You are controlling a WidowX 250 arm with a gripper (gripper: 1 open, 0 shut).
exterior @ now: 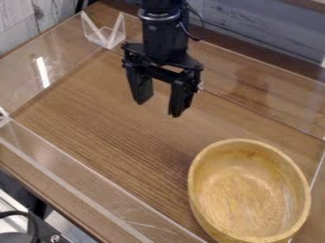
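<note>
A black robot arm reaches down from the top of the view, its gripper (162, 92) hanging over the middle of the wooden tray floor (89, 123). The two dark fingers stand apart, open, and I see nothing between them. A large yellow oval bowl (248, 195) sits at the lower right, below and to the right of the gripper.
A small white wire or clear object (105, 30) stands at the back left. Clear walls edge the tray on the left and back. The middle and left of the floor are bare. A black cable (19, 223) lies at the lower left corner.
</note>
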